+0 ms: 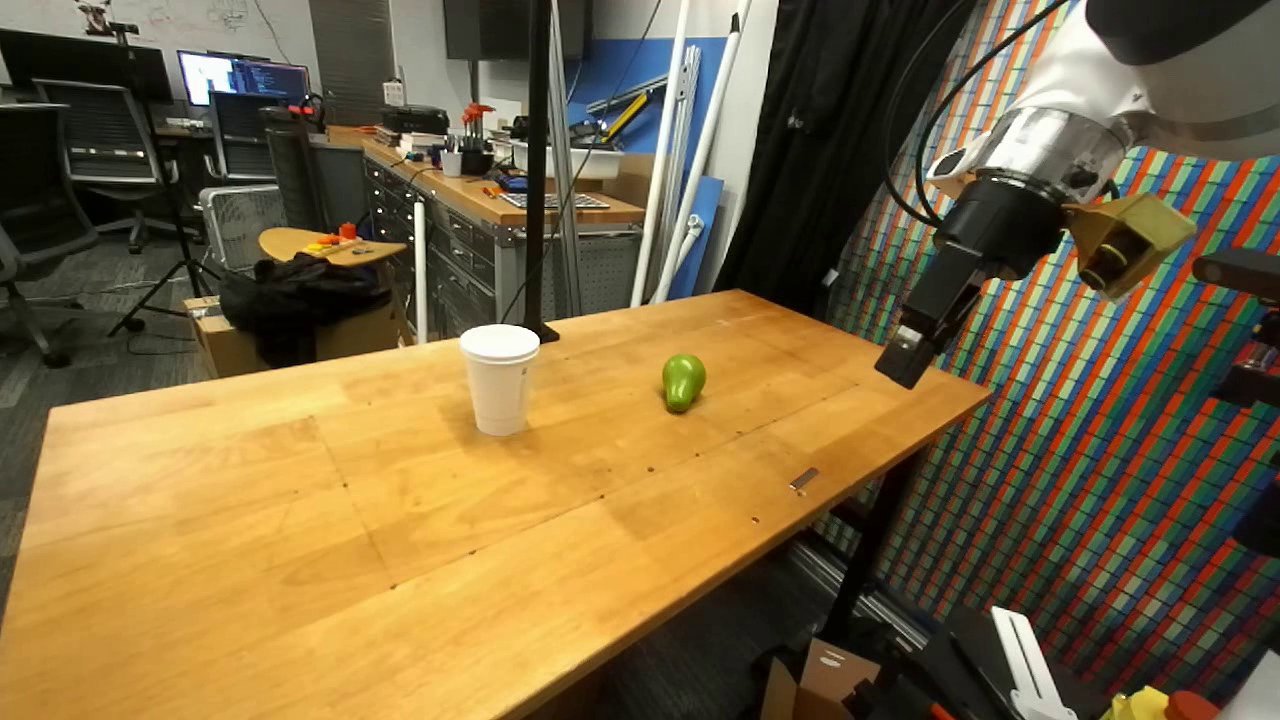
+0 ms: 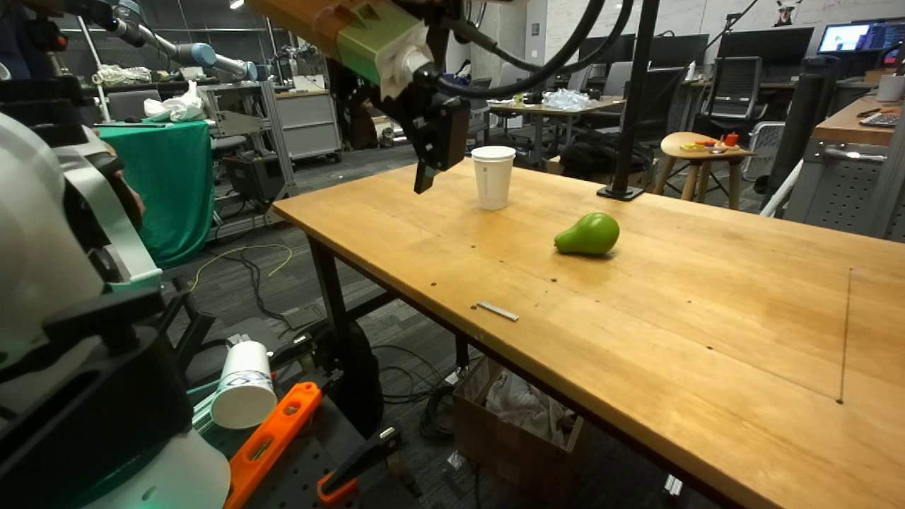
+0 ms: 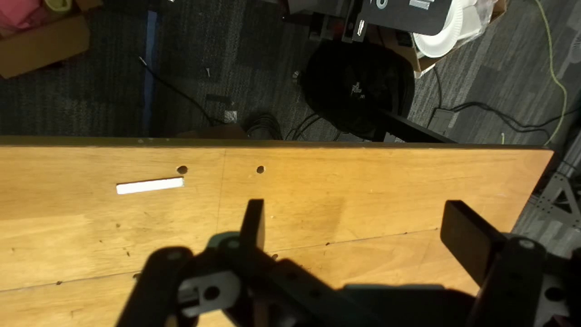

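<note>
On the wooden table (image 1: 360, 504) lie the two main objects. A green pear-shaped fruit (image 1: 684, 383) rests on its side, seen also in the second exterior view as a green pear (image 2: 587, 235). Apart from it, a white lidded cup (image 1: 499, 382) stands upright; the second exterior view shows the same cup (image 2: 493, 178) beyond the fruit. My gripper hangs above the table near its edge, away from both. Its fingers (image 3: 471, 242) are wide apart with nothing between them, so it is open. Neither cup nor fruit appears in the wrist view.
A small metal strip (image 3: 150, 185) lies near the table's edge. A black post (image 2: 632, 102) rises at the table's opposite side, behind the fruit and cup. Most of the tabletop is bare.
</note>
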